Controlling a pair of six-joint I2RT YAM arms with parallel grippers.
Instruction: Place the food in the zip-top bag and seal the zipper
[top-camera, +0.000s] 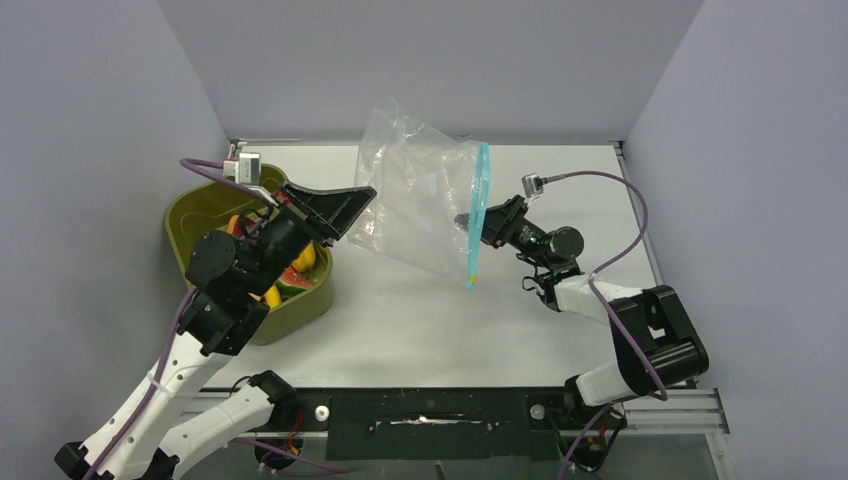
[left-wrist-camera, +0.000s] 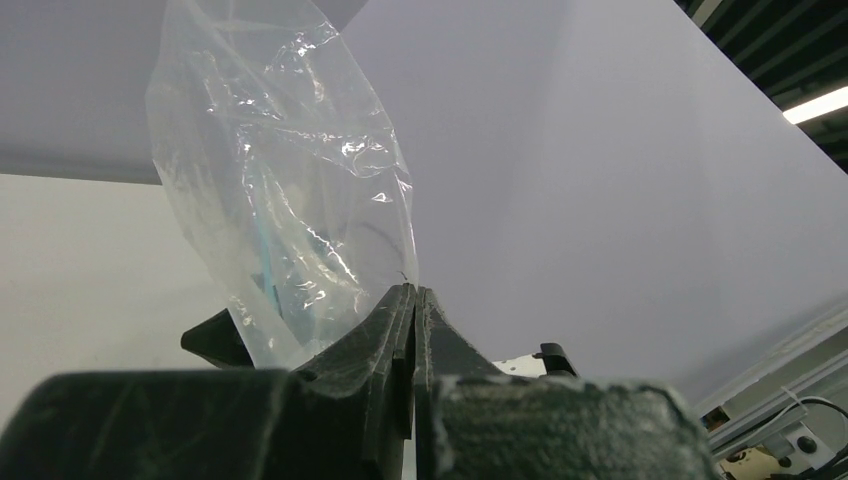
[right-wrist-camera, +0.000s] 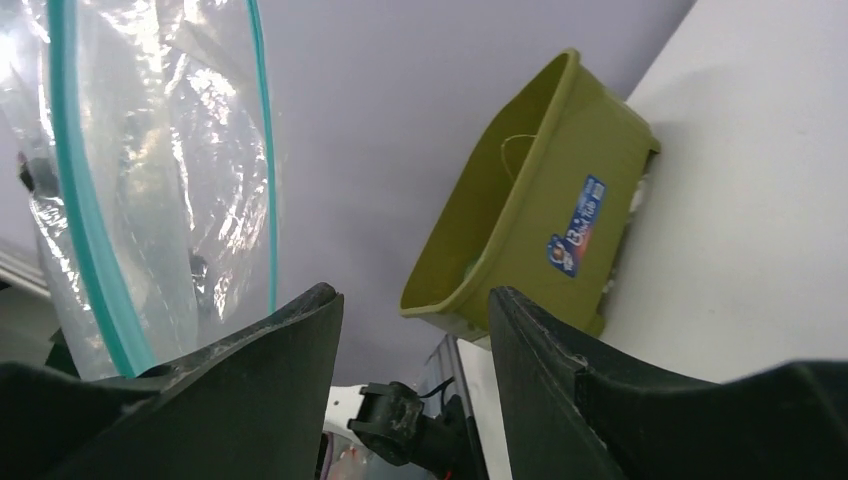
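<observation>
The clear zip top bag (top-camera: 410, 190) hangs above the table, its mouth edged by a teal zipper strip (top-camera: 479, 210) on the right. Shut on the plastic at the bag's other end is my left gripper (top-camera: 370, 195); in the left wrist view the film runs down to its fingertips (left-wrist-camera: 402, 305). My right gripper stands open at the bag's mouth. One of its tips shows through the plastic past the strip; whether it lies inside the mouth I cannot tell. Toy food, including a watermelon slice (top-camera: 293, 281) and a yellow piece (top-camera: 304, 258), lies in the green bin, partly hidden by my left arm.
The green bin (top-camera: 300, 318) stands at the left of the white table, under my left arm. The table's middle and front (top-camera: 430, 340) are clear. Grey walls close in the back and both sides.
</observation>
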